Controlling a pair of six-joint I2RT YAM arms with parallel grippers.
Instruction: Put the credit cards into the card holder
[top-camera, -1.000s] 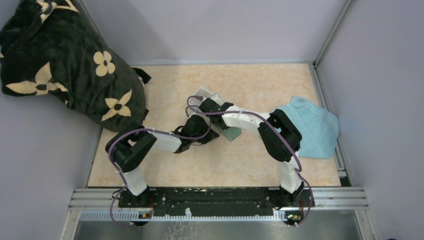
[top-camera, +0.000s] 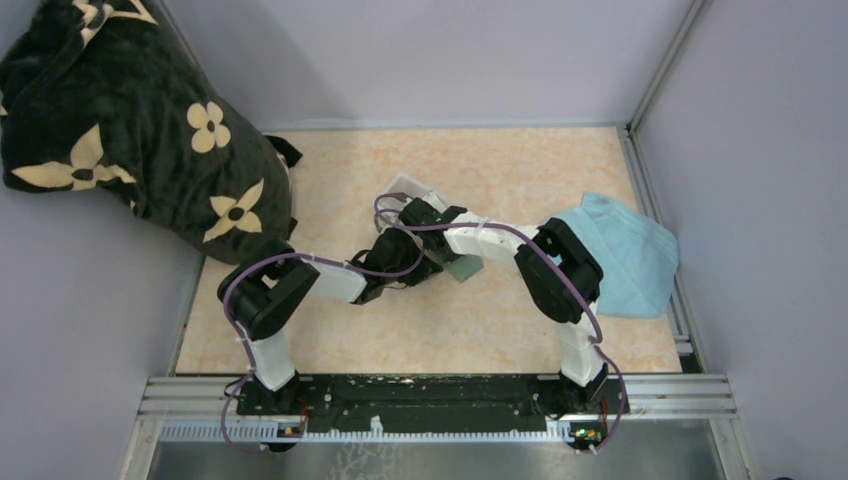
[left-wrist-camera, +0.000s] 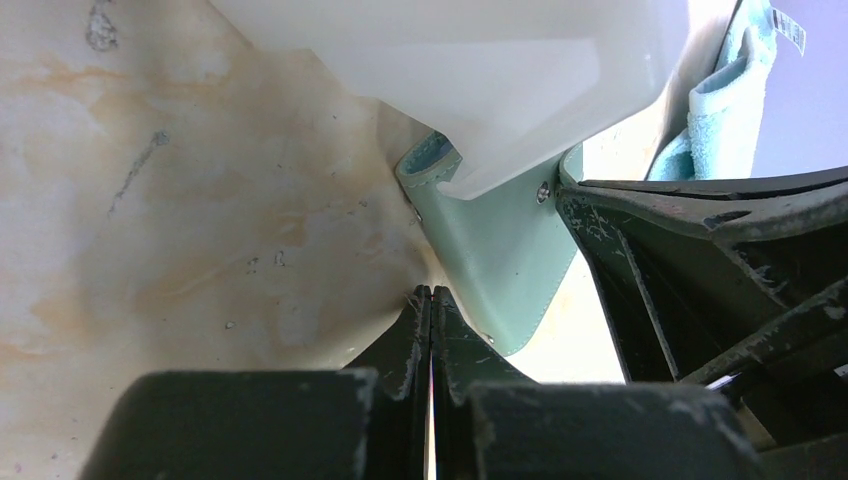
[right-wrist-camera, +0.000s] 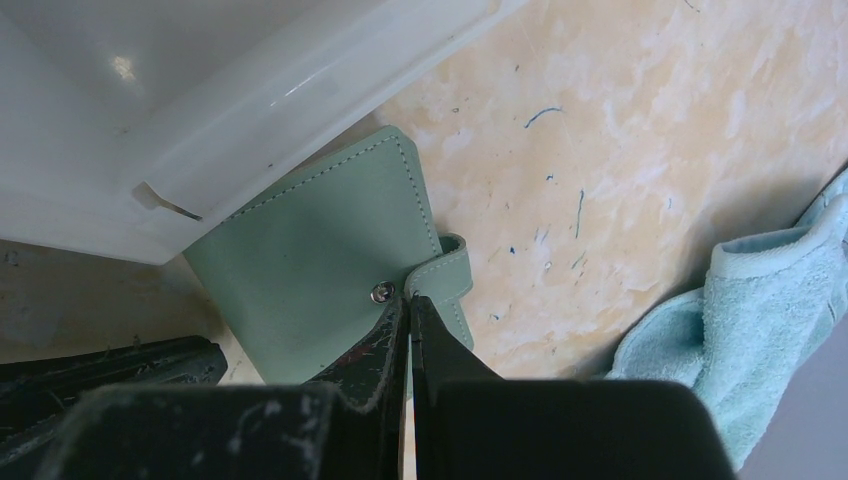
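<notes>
The green card holder (right-wrist-camera: 310, 240) lies flat with its snap strap (right-wrist-camera: 440, 275) folded up. In the top view only its lower corner (top-camera: 465, 267) shows below the arms. My right gripper is shut, its fingertips at the strap's edge beside the metal snap. Whether the thin strap edge is pinched is hard to make out. My left gripper is also shut, close to the holder's near side, with nothing clear between its fingers. From the left wrist view, the right gripper's dark finger (left-wrist-camera: 640, 215) meets the strap. No credit card can be seen.
A white tray (right-wrist-camera: 330, 75) overhangs one end of the holder, close to both grippers. The folded blue towel (top-camera: 620, 255) lies at the table's right. A dark patterned cushion (top-camera: 150, 130) fills the upper left. Bare table is open in front and at the back right.
The left arm has shifted slightly to the right, its gripper closer to the holder. My right arm and the holder look unmoved.
</notes>
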